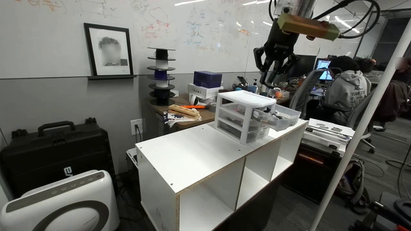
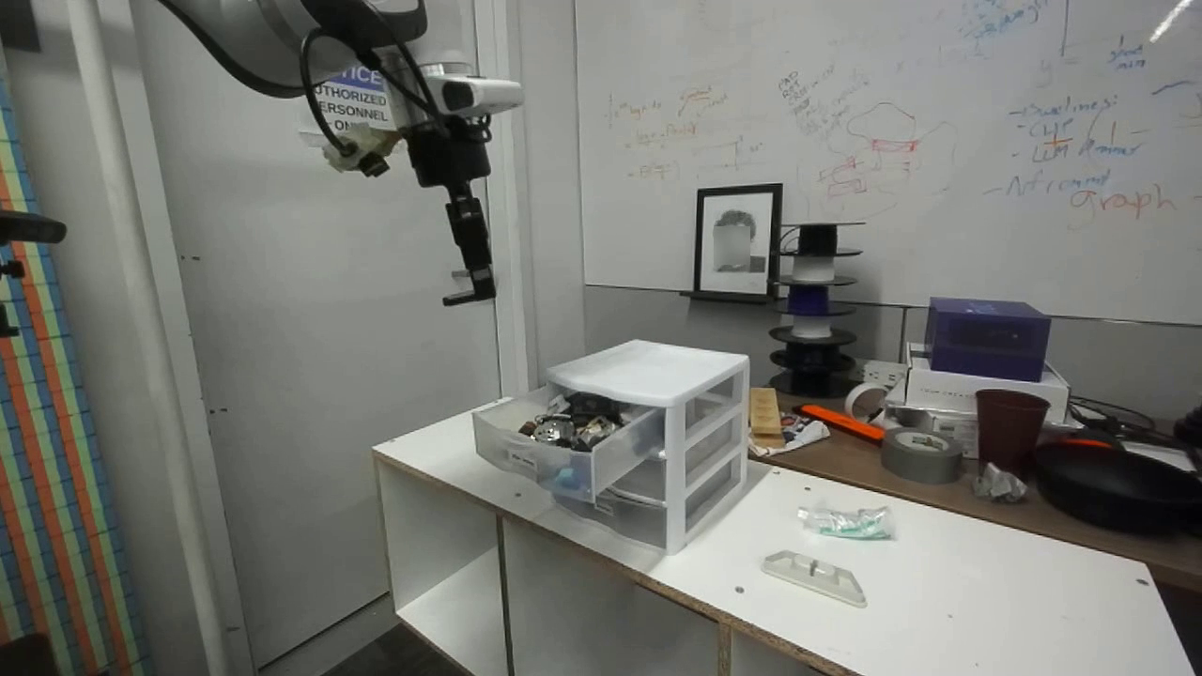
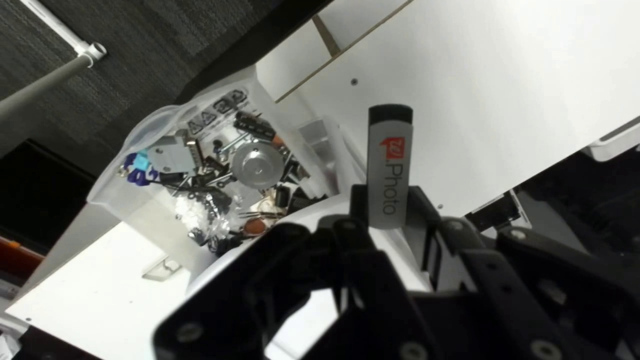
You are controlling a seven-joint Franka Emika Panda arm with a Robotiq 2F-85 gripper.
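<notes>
In the wrist view my gripper is shut on a small grey stick with a black end and "Photo" lettering (image 3: 390, 159). From the side, the same gripper (image 2: 470, 291) hangs well above the drawer unit. The white-topped clear drawer unit (image 2: 644, 370) stands on the white shelf, and its top drawer (image 2: 530, 456) is pulled out. Inside that drawer lie mixed small parts, among them a round metal disc (image 3: 258, 165). The gripper (image 1: 269, 79) appears over the unit's right side in the first exterior view, where the stick is too small to make out.
A pale bracket (image 2: 813, 576) and a clear plastic packet (image 2: 847, 522) lie on the white shelf (image 2: 958, 608) beside the drawer unit. A desk behind holds a tape roll (image 2: 921, 454) and a dark pan (image 2: 1116, 484). A pale pole (image 1: 358, 134) rises in front.
</notes>
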